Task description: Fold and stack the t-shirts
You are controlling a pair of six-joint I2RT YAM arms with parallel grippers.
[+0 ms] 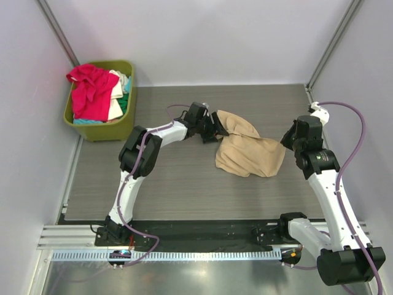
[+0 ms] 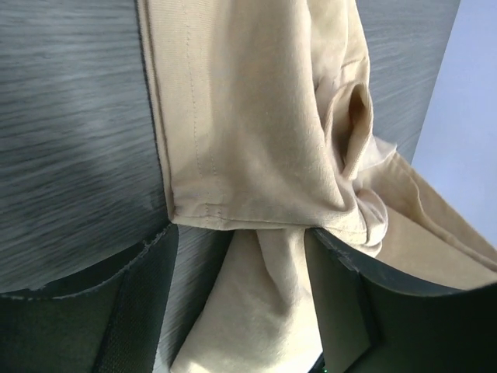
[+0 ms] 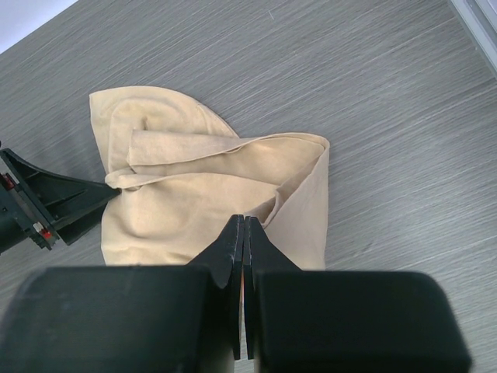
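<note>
A tan t-shirt (image 1: 245,152) lies crumpled on the grey table, with folds along its upper part. My left gripper (image 1: 218,134) is at the shirt's left edge; in the left wrist view its fingers (image 2: 128,303) sit apart, with a folded hem of tan cloth (image 2: 241,186) between and just ahead of them. My right gripper is shut over the shirt's right side, at its edge in the top view; whether cloth is pinched in its tips cannot be told.
A green basket (image 1: 92,130) of red, white and teal clothes stands at the back left. Bare table (image 1: 172,190) lies left of and in front of the shirt. Walls bound the table at back and sides.
</note>
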